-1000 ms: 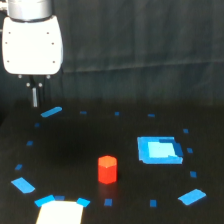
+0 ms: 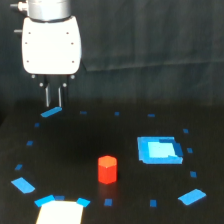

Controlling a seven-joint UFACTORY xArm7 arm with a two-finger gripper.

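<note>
A red block [image 2: 107,169] rests on the dark table near the middle of the camera view. To its right lies a blue-bordered square [image 2: 145,150] with a white centre. My gripper [image 2: 54,98] hangs at the upper left, pointing down, well apart from the red block. Its two thin fingers stand apart with nothing visible between them, so it looks open.
At the bottom left edge is a pale object [image 2: 60,212], partly cut off by the frame. Blue tape strips [image 2: 191,197] and several small blue marks dot the table. Behind hangs a dark curtain [image 2: 150,50]. Clear table surrounds the red block.
My gripper has moved to the right, with little change in height. Its fingers now show farther apart. The red block and the blue-bordered square have not moved.
</note>
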